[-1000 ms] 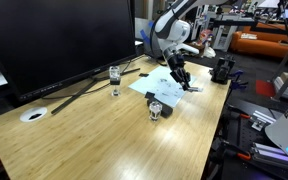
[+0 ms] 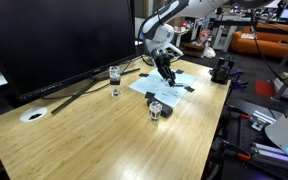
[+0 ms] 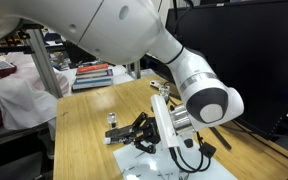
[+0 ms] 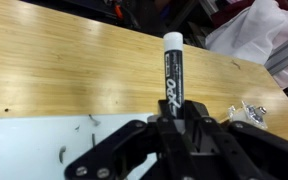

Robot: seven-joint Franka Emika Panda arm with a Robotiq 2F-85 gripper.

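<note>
A white marker with a black EXPO label stands out from between the fingers of my gripper, which is shut on it, in the wrist view. A white sheet lies below on the wooden table. From exterior view 1, my gripper is above the back part of the sheet; the marker is too small to make out there. In exterior view 2, the gripper hangs low by the sheet. Whether the marker touches anything cannot be told.
A clear cup stands in front of the sheet, near a dark object. Another cup is farther back, and a white round item lies at left. A big black screen lines the back. The table's left front is free.
The arm and gripper have shifted left and toward the back over the sheet in exterior view 1. The cups and the sheet have stayed where they were.
</note>
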